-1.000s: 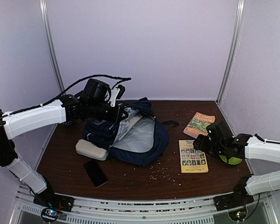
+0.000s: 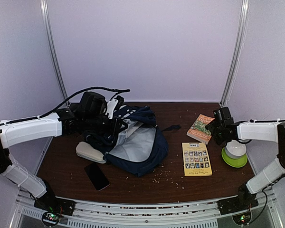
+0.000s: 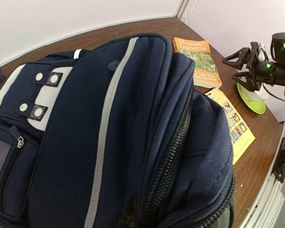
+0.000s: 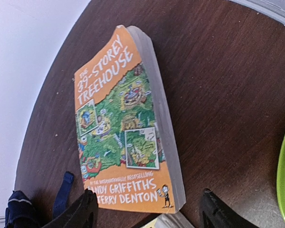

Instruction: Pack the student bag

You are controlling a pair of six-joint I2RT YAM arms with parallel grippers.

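A dark blue backpack (image 2: 152, 149) lies at the table's middle left, its mouth showing a pale lining. My left gripper (image 2: 119, 127) is shut on the edge of the bag's fabric; in the left wrist view the bag (image 3: 85, 123) fills most of the picture and hides the fingertips. Off to the right lies the orange and green treehouse book (image 4: 121, 128), flat on the table. My right gripper is open just off the book's lower end, with nothing between its fingers. A yellow book (image 2: 197, 159) lies in front of the treehouse book.
A white bowl (image 2: 235, 149) sits on a green plate (image 2: 233, 162) at the right edge. A black phone (image 2: 97, 176) and a light case (image 2: 90, 152) lie by the bag's left side. Crumbs (image 2: 167, 181) are scattered at the front middle.
My right gripper has moved back and to the right, uncovering the bowl and the plate. The left gripper has come slightly lower and left, and the bag's opening has shifted a little with it.
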